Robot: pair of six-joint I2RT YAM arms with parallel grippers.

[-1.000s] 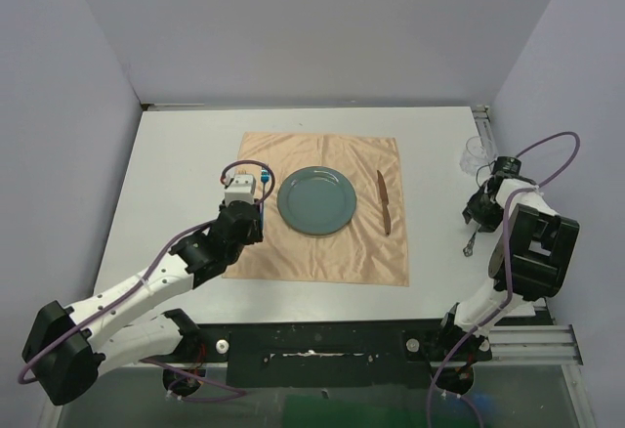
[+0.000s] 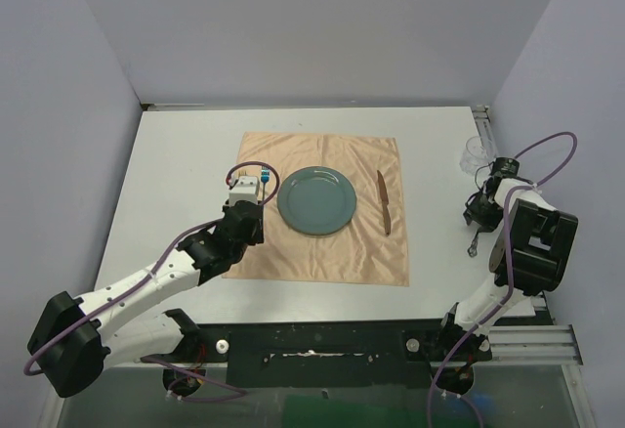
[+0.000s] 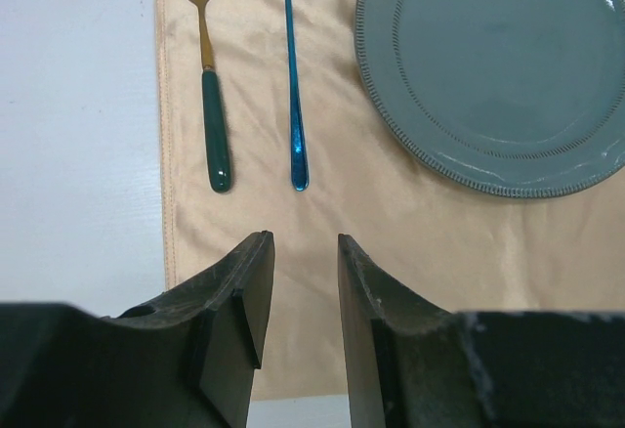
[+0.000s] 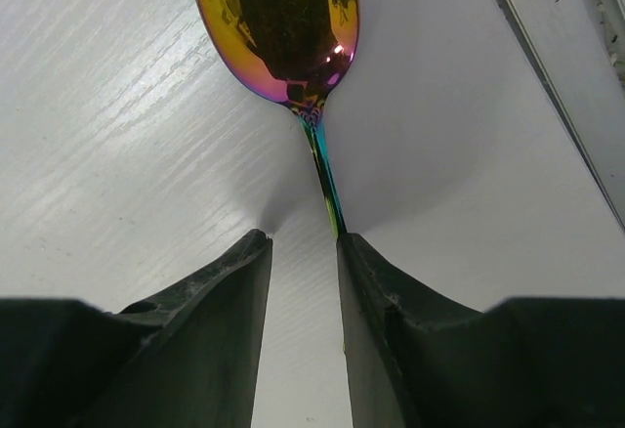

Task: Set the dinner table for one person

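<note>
A spoon (image 4: 283, 18) with a rainbow sheen lies on the white table at the far right. My right gripper is over its thin handle with fingers apart; the handle runs by the right fingertip, and a gap separates it from the left finger. On the peach placemat (image 2: 332, 260) lie a grey-green plate (image 2: 316, 200), a brown knife (image 2: 384, 203) right of it, and to its left a gold fork (image 3: 217, 135) with a green handle and a blue utensil (image 3: 296, 86). My left gripper hangs open and empty above the mat, below the utensils' handle ends.
Clear glassware (image 2: 475, 154) stands behind the right gripper, near the table's right edge. A metal rail (image 4: 547, 66) runs close by the spoon. White table is bare left of the mat and between mat and right arm.
The spoon's bowl end has swung slightly to the right in the top view. Both arms have shifted only a little; the mat's settings are unmoved.
</note>
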